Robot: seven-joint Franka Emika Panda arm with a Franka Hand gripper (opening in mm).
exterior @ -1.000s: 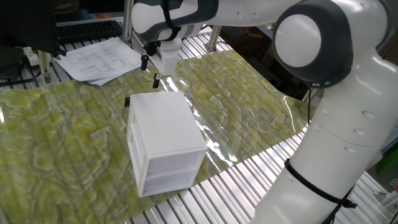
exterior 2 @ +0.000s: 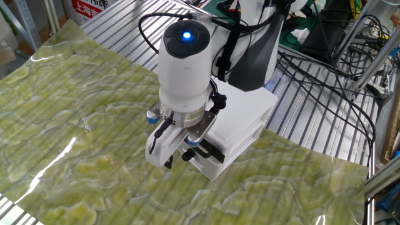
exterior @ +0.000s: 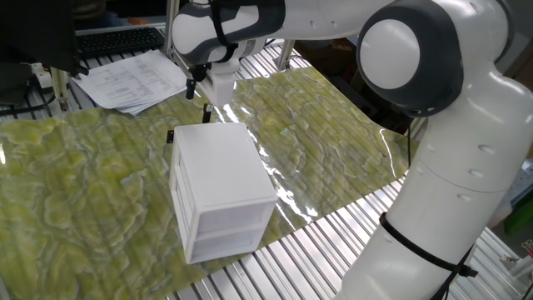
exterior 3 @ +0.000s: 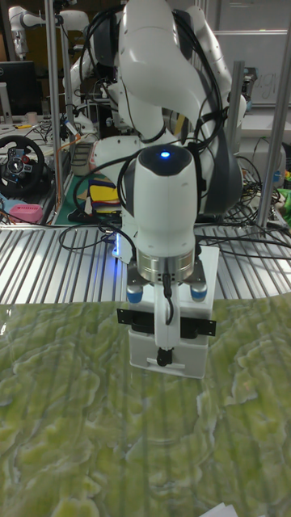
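A white drawer cabinet (exterior: 223,167) stands upright on the green marbled sheet. Its front faces away from exterior view 1, where only the end of a black handle (exterior: 170,136) sticks out. In exterior view 3 the black handle bar (exterior 3: 203,327) runs across the cabinet's front, partly hidden behind the white hand. My gripper (exterior: 198,101) points down just off that front, its two black fingertips apart. Exterior view 2 has the gripper (exterior 2: 178,159) with one finger close to the handle (exterior 2: 212,150); whether they touch cannot be told. Nothing shows between the fingers.
Papers (exterior: 133,81) and a keyboard (exterior: 121,40) lie beyond the sheet. The green sheet (exterior 2: 69,119) is clear over a wide area in front of the cabinet. Loose black cables (exterior 2: 337,94) run over the slatted table at the right.
My gripper has come down a little and shifted slightly left in exterior view 1, its fingertips now lower by the cabinet's front. The cabinet has stayed in place.
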